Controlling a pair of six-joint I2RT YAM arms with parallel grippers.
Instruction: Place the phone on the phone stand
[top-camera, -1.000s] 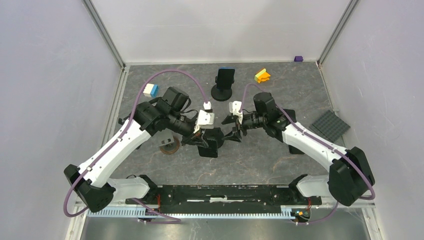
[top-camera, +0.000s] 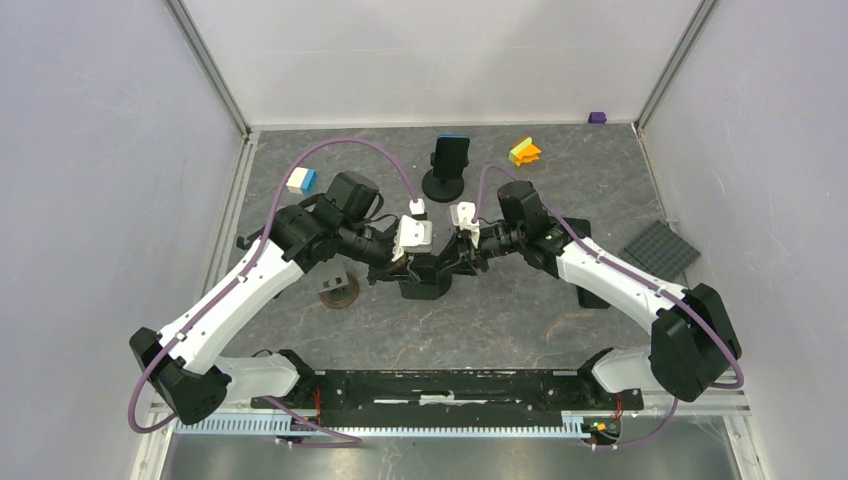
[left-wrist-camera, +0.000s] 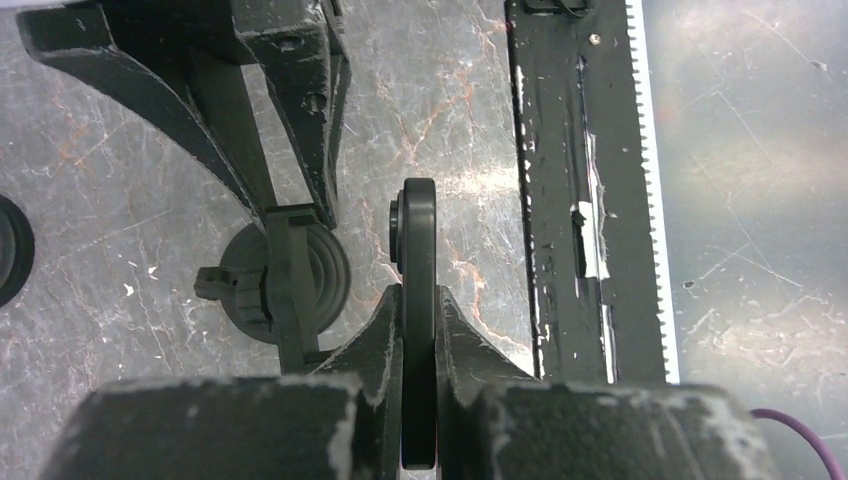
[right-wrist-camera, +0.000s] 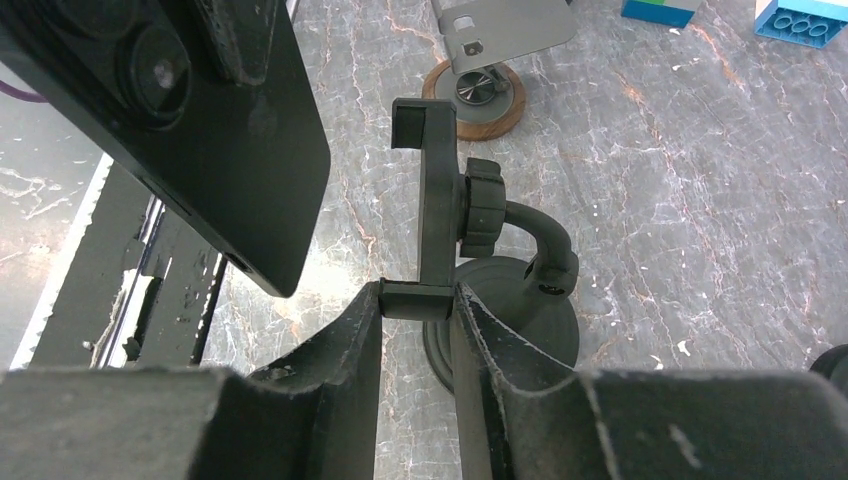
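Observation:
My left gripper (top-camera: 395, 270) is shut on the black phone, which appears edge-on (left-wrist-camera: 418, 320) in the left wrist view and as a dark slab (right-wrist-camera: 230, 180) at upper left in the right wrist view. Beside it stands a black phone stand (right-wrist-camera: 500, 310) with a round base and curved arm, at table centre (top-camera: 425, 288). My right gripper has its fingertips at the lower lip of the stand's cradle, appearing closed around that lip.
Another black stand (top-camera: 450, 160) holds something dark at the back. A metal stand on a wooden base (top-camera: 338, 298) is left of centre. Toy blocks (top-camera: 524, 152), a dark slab (top-camera: 590, 298) and a grey mat (top-camera: 660, 250) lie around.
My right gripper has moved left to the stand at the centre. The phone in my left gripper has shifted slightly back from the front edge.

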